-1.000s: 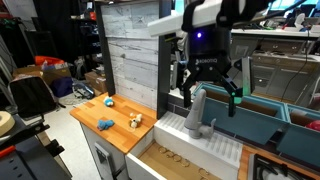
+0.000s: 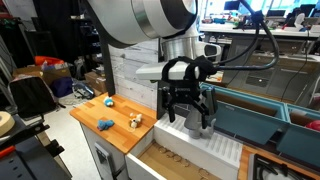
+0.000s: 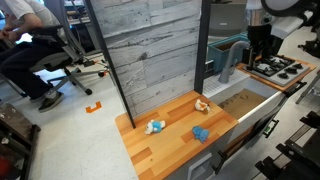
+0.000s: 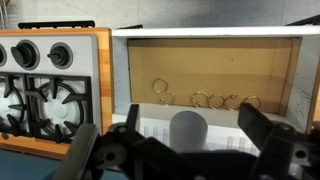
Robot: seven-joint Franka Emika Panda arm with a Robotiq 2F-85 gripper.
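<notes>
My gripper is open above the white sink area, its two dark fingers spread apart. In the wrist view, a grey faucet shows its rounded end in the gap between the fingers; whether they touch it cannot be told. From the first exterior view the faucet stands just by the fingertips, partly covered by the hand. The second exterior view shows its curved grey neck.
An open drawer in front holds several thin rings. A stove borders it on one side. The wooden counter carries small blue and tan toys. Behind the sink lies a teal bin.
The arm has come lower and shifted left in the first exterior view, bringing the open fingers down around the faucet's place. Drawer and toys have stayed where they were.
</notes>
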